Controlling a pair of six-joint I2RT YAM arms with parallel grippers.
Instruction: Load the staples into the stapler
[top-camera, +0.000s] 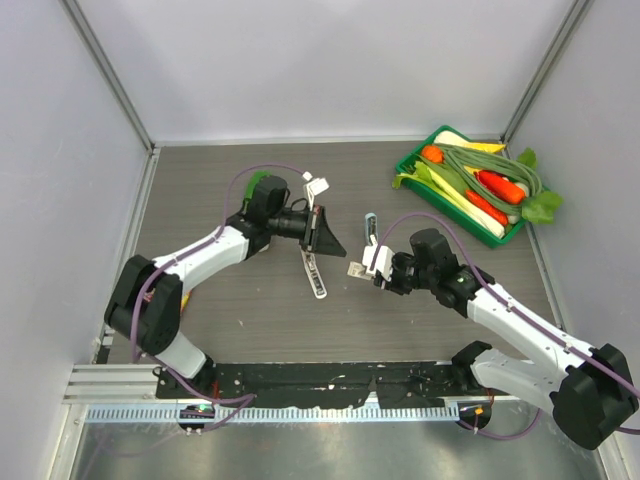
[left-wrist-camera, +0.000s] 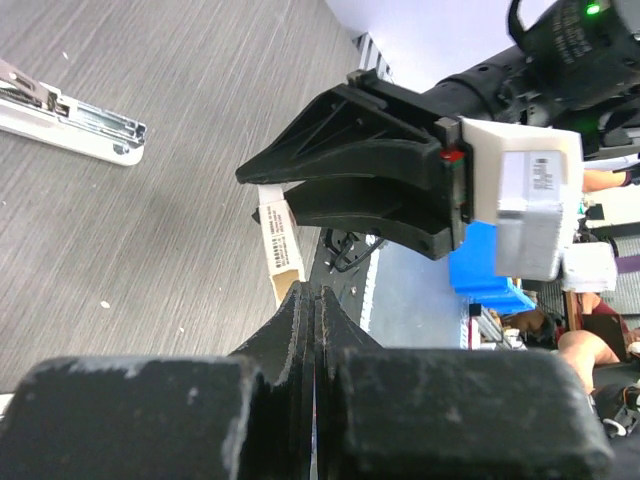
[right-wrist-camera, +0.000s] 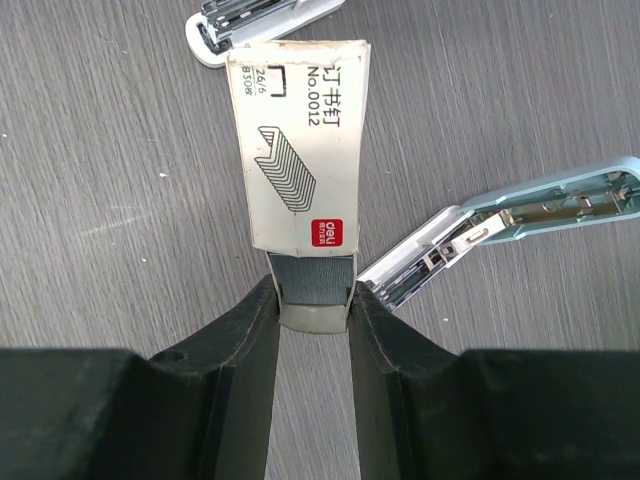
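My right gripper is shut on a small white staple box (right-wrist-camera: 300, 150), printed with black figures and a red logo. At the near end of the box, a grey strip of staples (right-wrist-camera: 314, 278) shows by the fingers. The left wrist view shows the box's other end (left-wrist-camera: 288, 275) open, just beyond my left gripper. That gripper is shut, with nothing visible between its fingers, and in the top view its tips stand left of the box (top-camera: 357, 270), apart from it. A blue-topped stapler (right-wrist-camera: 550, 205) lies opened out on the table.
A second, white stapler (top-camera: 314, 275) lies below the left gripper's tips, its tray (left-wrist-camera: 100, 130) uncovered. The green vegetable basket (top-camera: 405, 163) fills the back right. A leafy vegetable (top-camera: 256, 183) lies partly behind the left arm. Bare table lies in front of the grippers.
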